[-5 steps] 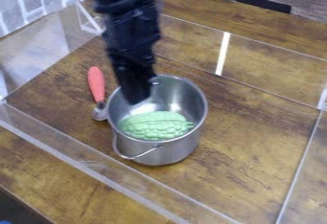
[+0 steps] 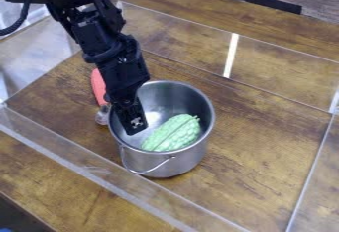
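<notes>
A steel pot [image 2: 169,162] with a wire handle stands on the wooden table. Inside it, toward the right, lies a pale green bumpy vegetable [image 2: 172,134]. The black gripper [image 2: 133,117] reaches down into the pot's left part, beside the vegetable; it looks shut, with nothing visible held in it. A red-handled utensil [image 2: 98,85] with a metal end lies left of the pot, partly hidden behind the arm.
Clear panels edge the wooden table [image 2: 265,137] at left and front. Bare wood surrounds the pot to the right and behind. A dark wall is at the back.
The gripper has moved left and down into the pot. The vegetable now lies at a steeper slant, further right in the pot.
</notes>
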